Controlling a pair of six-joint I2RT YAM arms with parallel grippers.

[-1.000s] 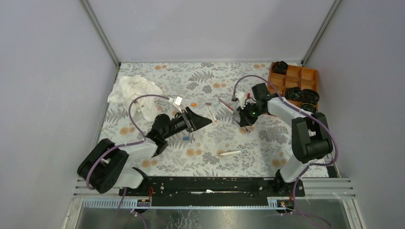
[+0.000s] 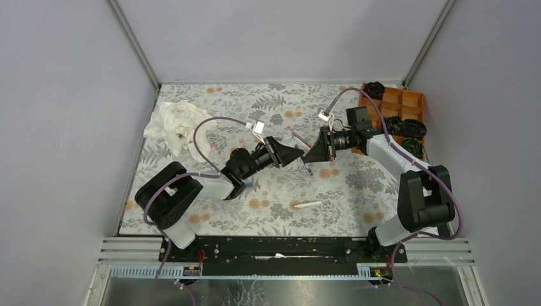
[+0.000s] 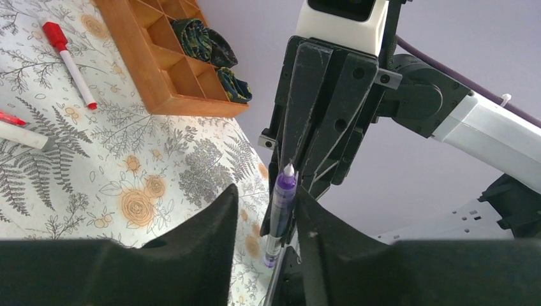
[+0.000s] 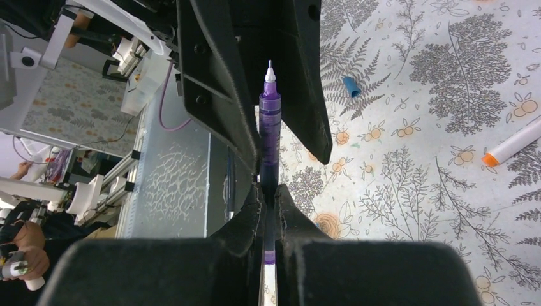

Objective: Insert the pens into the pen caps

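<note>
The purple pen (image 4: 270, 131), nib exposed, stands lengthwise in my right gripper, which is shut on its middle. My left gripper (image 2: 298, 154) meets the right one (image 2: 307, 159) over the middle of the table. In the right wrist view, the left gripper's dark fingers (image 4: 220, 76) stand open on either side of the pen's nib end. In the left wrist view, the pen (image 3: 281, 204) appears in the gap of the left gripper; whether either finger touches it I cannot tell. A blue cap (image 4: 351, 87) lies loose on the patterned cloth.
A white marker with a red cap (image 3: 54, 36) lies near the wooden divided box (image 3: 140, 57). Another white marker (image 2: 307, 204) rests near the front. Crumpled white cloth (image 2: 180, 126) covers the back left. The front left tabletop is free.
My left gripper has moved right and slightly up in the top view, closing the gap to the right one. The right gripper has shifted a little left with the pen.
</note>
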